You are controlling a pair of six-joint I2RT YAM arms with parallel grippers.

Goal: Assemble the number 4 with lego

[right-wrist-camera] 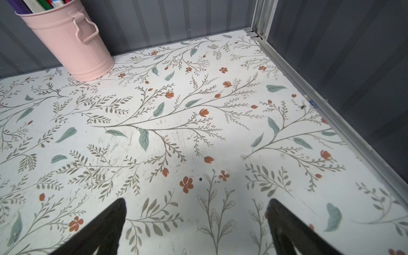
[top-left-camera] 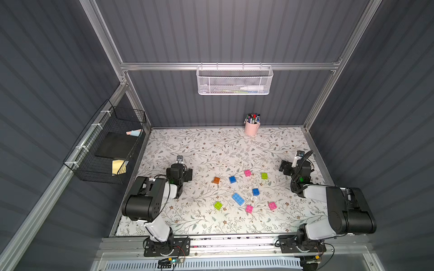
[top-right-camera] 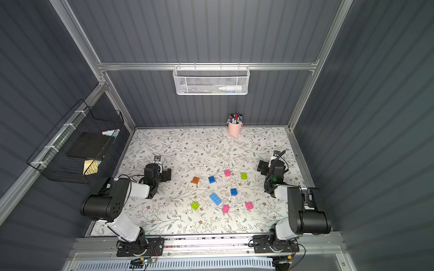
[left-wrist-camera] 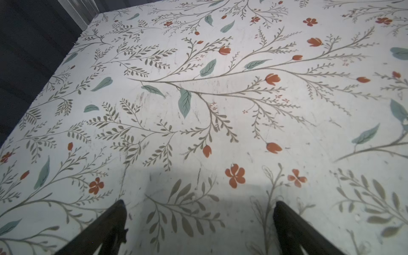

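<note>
Loose bricks lie apart mid-table: a long light blue brick point(top-left-camera: 238, 198), dark blue bricks point(top-left-camera: 232, 179) point(top-left-camera: 255, 192), an orange brick point(top-left-camera: 216, 180), green bricks point(top-left-camera: 218, 205) point(top-left-camera: 264, 175) and several pink bricks point(top-left-camera: 248, 208). My left gripper is low at the table's left, left of the bricks, open with only patterned surface between its blurred fingers. My right gripper is at the right of the bricks, also open and empty. Neither wrist view shows a brick.
A pink pen bucket point(top-left-camera: 251, 128) stands at the back wall. A white mesh basket point(top-left-camera: 234, 85) hangs above it, and a black wire basket point(top-left-camera: 97, 167) on the left wall. The back half of the floral table point(top-left-camera: 203, 144) is clear apart from the bucket.
</note>
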